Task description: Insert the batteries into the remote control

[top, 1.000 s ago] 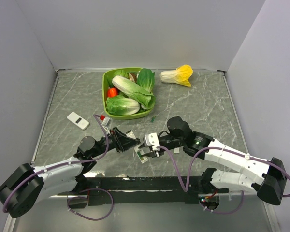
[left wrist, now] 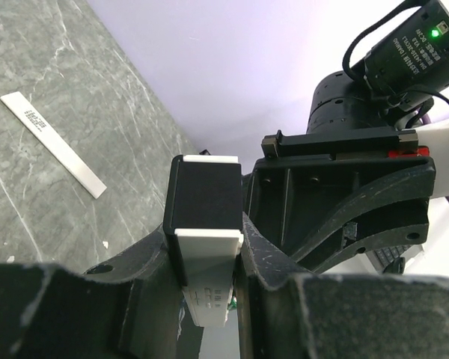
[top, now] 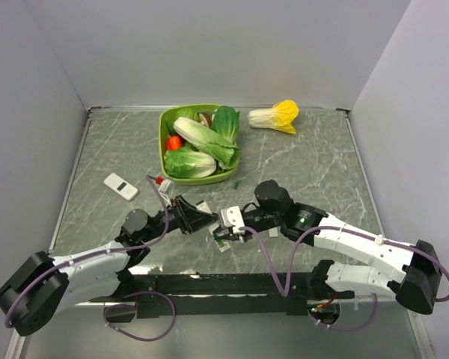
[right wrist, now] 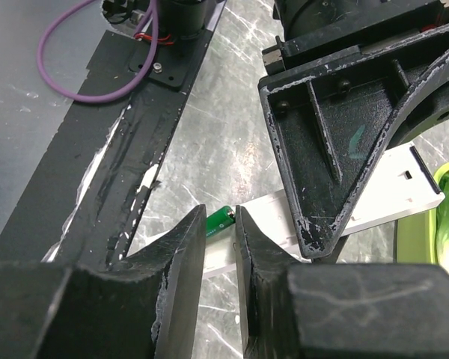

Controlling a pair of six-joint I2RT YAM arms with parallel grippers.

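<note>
My left gripper is shut on a white remote control [left wrist: 207, 273] with a black end, held above the table. In the right wrist view the back of the remote [right wrist: 266, 217] runs slantwise behind my right fingertips. A green battery [right wrist: 221, 221] lies along it, partly hidden by a finger. My right gripper stands part open, its fingertips on either side of the battery; I cannot tell whether they touch it. Another small green battery [top: 237, 184] seems to lie on the table near the basket. A flat white strip, perhaps the cover [left wrist: 52, 143], lies on the table.
A green basket of vegetables [top: 162, 153] stands at the back. A yellow-and-white vegetable [top: 275, 117] lies to its right. A second white device [top: 120, 187] is at the left. Both grippers are close together; the table at the back right has the yellow-and-white vegetable on it.
The right arm has shifted slightly to the left over the last second, its gripper staying by the remote. My left arm and the remote show no clear movement.
</note>
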